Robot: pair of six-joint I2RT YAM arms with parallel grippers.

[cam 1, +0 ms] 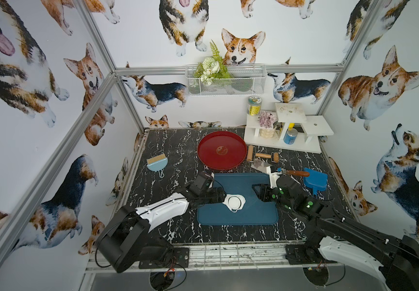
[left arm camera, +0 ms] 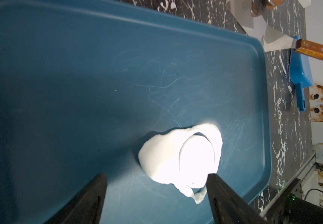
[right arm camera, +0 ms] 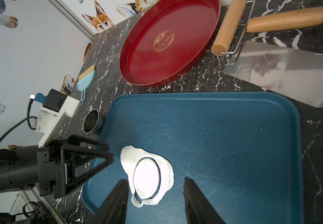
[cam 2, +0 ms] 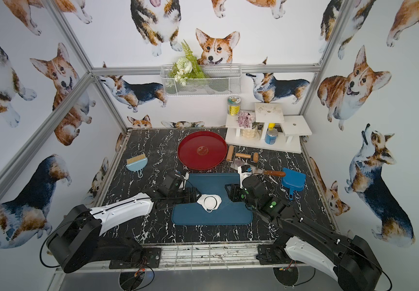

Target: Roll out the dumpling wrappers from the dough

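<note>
White dough (left arm camera: 161, 156) lies flat on the blue tray (cam 1: 258, 218), with a round wrapper (right arm camera: 146, 178) cut inside it and a narrow gap around the circle. The surrounding scrap is wider on its left side and ends in thin tails at the front. My left gripper hangs just above the dough's left side, its fingers part open and empty; in the right wrist view it shows at the tray's left edge. To the right of the dough, over the tray, my right gripper is open with nothing between its fingers.
A dark metal cup (right arm camera: 92, 121) stands by the tray's left edge. Behind the tray are a red round plate (cam 1: 222, 150), a wooden roller (cam 1: 265, 156) and a scraper (right arm camera: 284, 67). A blue dustpan (cam 1: 316, 180) lies right. The tray's back half is clear.
</note>
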